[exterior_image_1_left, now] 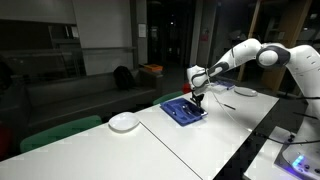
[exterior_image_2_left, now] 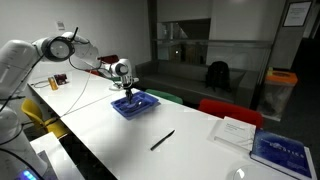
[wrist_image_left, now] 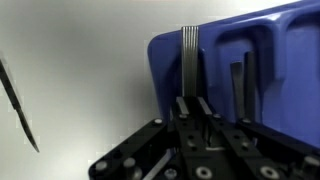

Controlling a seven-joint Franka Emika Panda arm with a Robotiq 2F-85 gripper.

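My gripper is shut on a fork [wrist_image_left: 190,60], whose long pale tines point away from the fingers in the wrist view. Beneath it lies the dark blue cutlery tray [wrist_image_left: 163,45], and the fork lines up with one of its compartments. Whether the fork touches the tray floor cannot be told. A dark-handled utensil [wrist_image_left: 239,90] rests in the neighbouring compartment. In the first exterior view my gripper [exterior_image_1_left: 198,101] is over the right end of the tray [exterior_image_1_left: 176,112]; the second exterior view shows the tray [exterior_image_2_left: 148,108] too.
A dark, thin knife-like piece [wrist_image_left: 15,100] lies on the bare table right of the tray. White plates stand at the left [exterior_image_1_left: 124,122] and far right [exterior_image_1_left: 245,92]. Another dark utensil [exterior_image_2_left: 162,141] and books [exterior_image_2_left: 280,151] lie elsewhere. Much of the white table is clear.
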